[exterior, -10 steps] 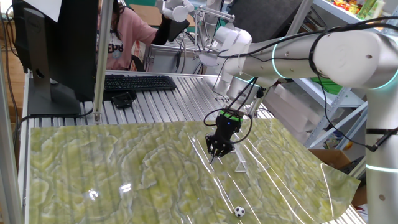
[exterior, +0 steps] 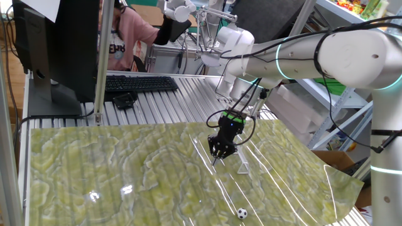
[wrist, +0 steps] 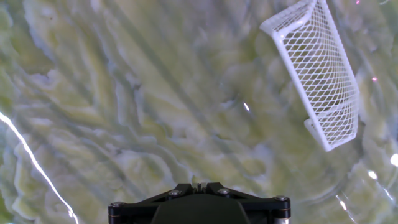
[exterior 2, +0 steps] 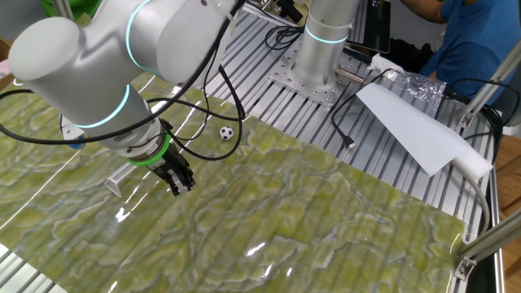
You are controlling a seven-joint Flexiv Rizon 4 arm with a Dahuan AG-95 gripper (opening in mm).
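My black gripper (exterior: 217, 158) hangs above the green marbled mat, pointing down. In the wrist view its fingers meet at the bottom centre, shut with nothing visible between them. A small white goal with a mesh net (wrist: 323, 78) stands to the upper right in that view, apart from the fingers. Exterior view 1 shows the goal (exterior: 244, 166) partly behind the gripper. A black-and-white toy football (exterior: 242, 213) rests on the mat near the front edge of that view. Exterior view 2 has the ball (exterior 2: 226, 133) close to the arm's hanging cables; the wrist view does not include it.
Much of the marbled mat (exterior: 113, 169) is bare. Behind it are a keyboard (exterior: 141, 83) and a monitor (exterior: 59, 56). My own base (exterior 2: 317, 73) and a white sheet (exterior 2: 411, 126) occupy the slatted table beyond the mat. Loose cables loop around my wrist.
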